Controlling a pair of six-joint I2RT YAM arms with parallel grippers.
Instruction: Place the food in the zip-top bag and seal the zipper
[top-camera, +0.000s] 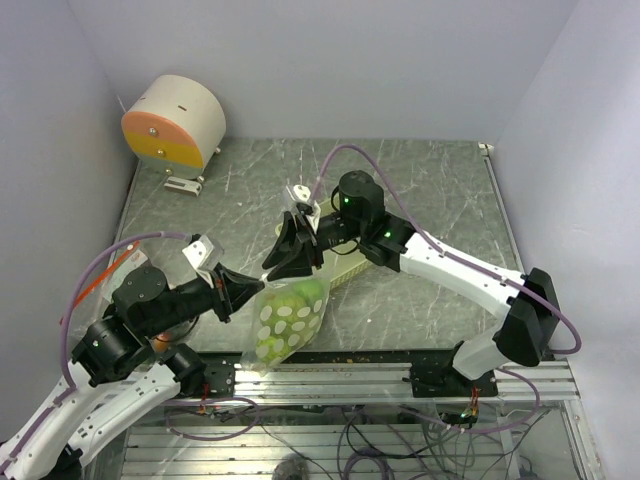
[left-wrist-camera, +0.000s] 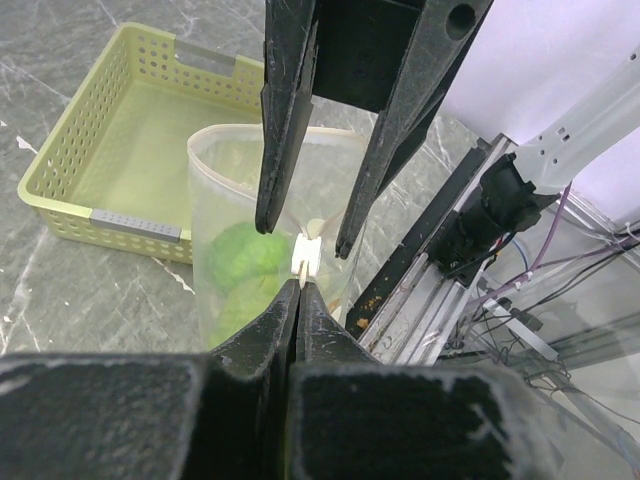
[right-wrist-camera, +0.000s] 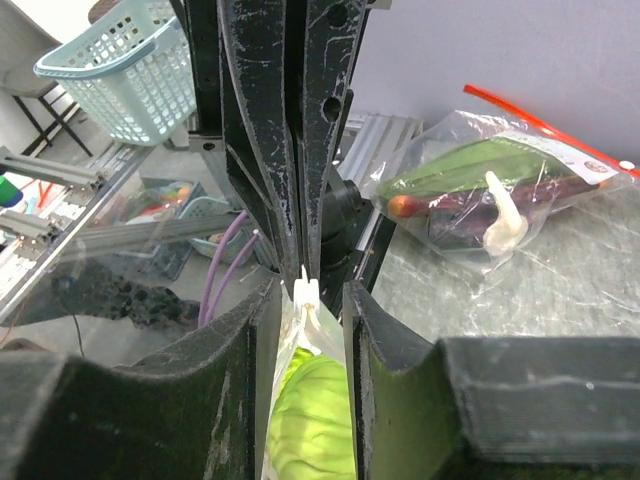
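Observation:
A clear zip top bag (top-camera: 290, 318) with white dots hangs in front of the table's middle, green food (left-wrist-camera: 247, 262) showing inside. At its top corner, my left gripper is shut on the white zipper slider (left-wrist-camera: 307, 255). My right gripper (top-camera: 268, 272) reaches over the bag's top from the right. Its fingers (right-wrist-camera: 262, 335) stand part open, one on each side of the slider and bag edge, with a gap to both. In the left wrist view the bag's mouth (left-wrist-camera: 225, 165) gapes open beyond the slider.
Behind the bag, a green basket (left-wrist-camera: 130, 125) stands empty on the marble table. A second bag with a red zipper, holding vegetables, lies at the left. A cream bread box (top-camera: 175, 125) stands at the back left. Bare table lies to the right.

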